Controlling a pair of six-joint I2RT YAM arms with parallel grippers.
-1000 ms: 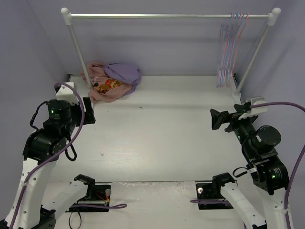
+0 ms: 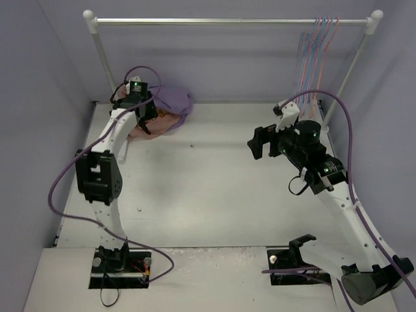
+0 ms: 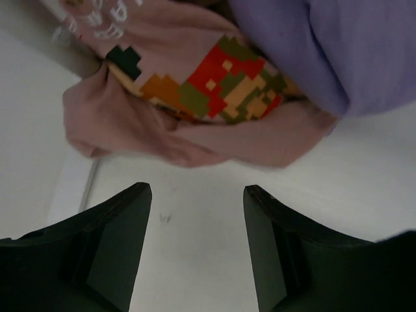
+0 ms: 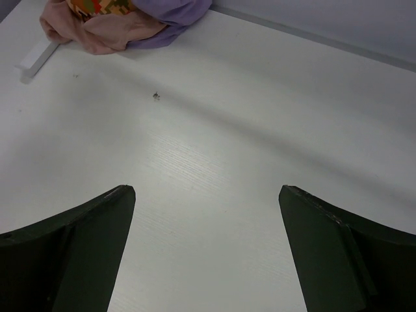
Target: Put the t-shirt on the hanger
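At the back left of the table lie a pink T-shirt with a pixel print and a purple garment beside it. My left gripper is over this pile; in the left wrist view its fingers are apart, nothing between them, just short of the pink cloth. My right gripper is open and empty above the right half of the table, facing left. Blue and pink hangers hang at the right end of the rail.
The white table is bare in the middle and front. The rack's left post rises beside the cloth pile, and its right post stands beside the hangers. Grey walls close both sides.
My left gripper has moved forward from the near left to over the garments at the back. My right arm has moved left and toward the back.
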